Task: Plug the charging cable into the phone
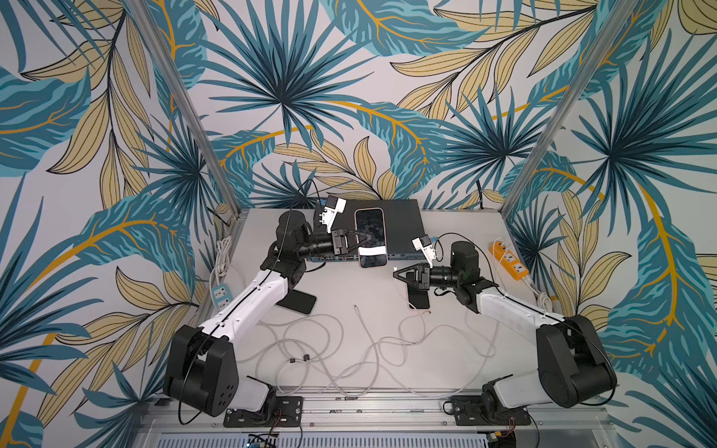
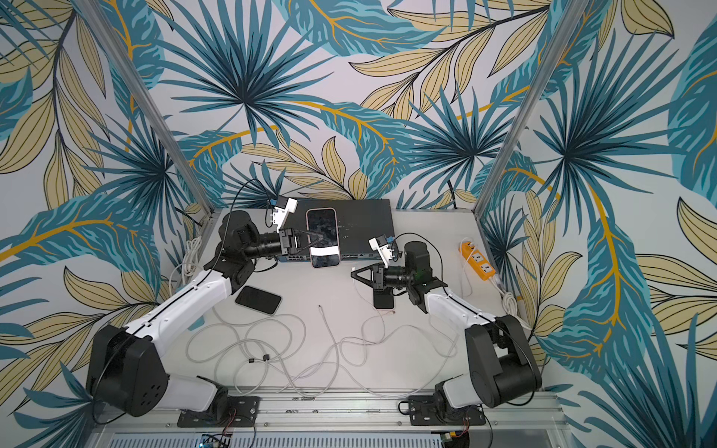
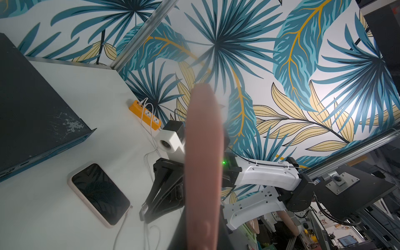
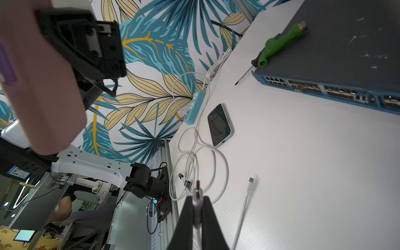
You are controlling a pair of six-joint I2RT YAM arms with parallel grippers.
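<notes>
A phone in a pink case (image 1: 370,224) is held up by my left gripper (image 1: 364,239), which is shut on its side. Seen edge-on in the left wrist view, the phone's pink edge (image 3: 203,166) hides most of the left fingers. My right gripper (image 1: 397,273) is to the right of and below the phone's lower end, apart from it. In the right wrist view, a slim pale cable plug (image 4: 198,193) pokes up from between the right fingertips, its metal tip facing outward. The phone's charging port cannot be made out.
Behind is a dark network switch (image 2: 366,224), a green-handled tool (image 4: 281,45) on its corner. Other phones lie at the left (image 1: 297,301) and beneath the right gripper (image 1: 419,297). Loose white cables cover the front table; an orange power strip (image 1: 508,260) stands right.
</notes>
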